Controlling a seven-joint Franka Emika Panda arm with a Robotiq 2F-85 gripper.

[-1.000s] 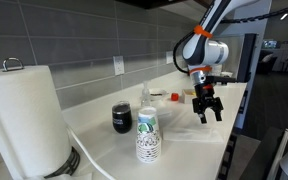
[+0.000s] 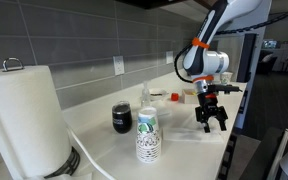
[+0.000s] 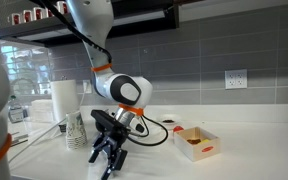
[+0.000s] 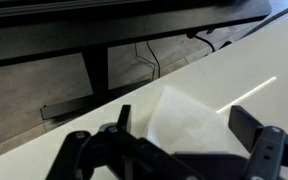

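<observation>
A white sheet (image 4: 191, 125), paper or cloth, lies flat by the counter's front edge in the wrist view. Low over that area, my gripper (image 2: 214, 127) points down with its fingers apart. In the wrist view one of its fingers (image 4: 79, 150) is at the left and the other at the right, with the sheet showing between and beyond them. Nothing is gripped. Whether the fingertips touch the counter cannot be told. In exterior view 2 the gripper (image 3: 107, 165) stands near the counter edge, over a pale patch.
A stack of paper cups (image 2: 148, 138), a dark jar (image 2: 122, 118) and a paper towel roll (image 2: 29, 125) stand to the left along the wall. A box (image 3: 194, 143) with small items sits farther along the counter. Past the front edge the counter drops to the floor.
The arm has come down slightly, bringing the gripper closer to the counter. Its fingers remain apart; the cups, jar and roll have not moved.
</observation>
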